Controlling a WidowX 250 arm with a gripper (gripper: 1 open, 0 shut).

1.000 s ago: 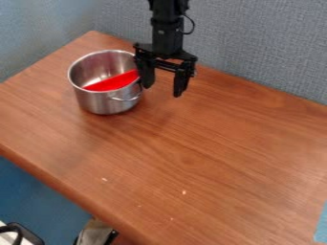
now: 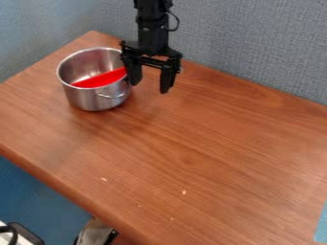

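Observation:
A steel pot (image 2: 79,96) stands on the wooden table (image 2: 192,163) at the upper left, with a red object (image 2: 99,78) inside it. My black gripper (image 2: 147,77) hangs from the top, beside the pot's right side, its two fingers spread apart. One finger is at the pot's right rim; the other is over bare table. I see nothing held between them.
Grey padded walls line the back and left. The middle and right of the table are clear. A cable and grey hardware (image 2: 96,233) show at the bottom left corner, off the table.
My gripper has shifted left, with its fingers still apart. The pot has also moved slightly to the left.

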